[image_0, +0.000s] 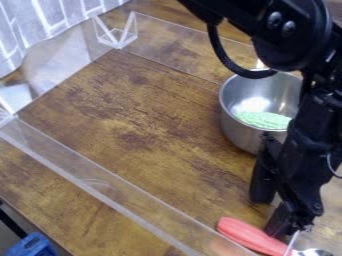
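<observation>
The black robot gripper (274, 205) is low over the table at the lower right, its fingers at the end of a red-handled utensil (245, 233) that lies on the wood near the front clear rail. Part of the utensil's shiny metal end shows at the bottom edge. Whether the fingers are open or shut on the handle cannot be made out. A steel pot (239, 125) with a pale green disc (263, 119) inside stands behind the gripper, partly hidden by the arm.
Clear plastic rails (114, 192) border the wooden table (120, 120) at front and back. The middle and left of the wood are clear. A blue object (30, 246) sits outside at the lower left, and white cloth hangs at the top left.
</observation>
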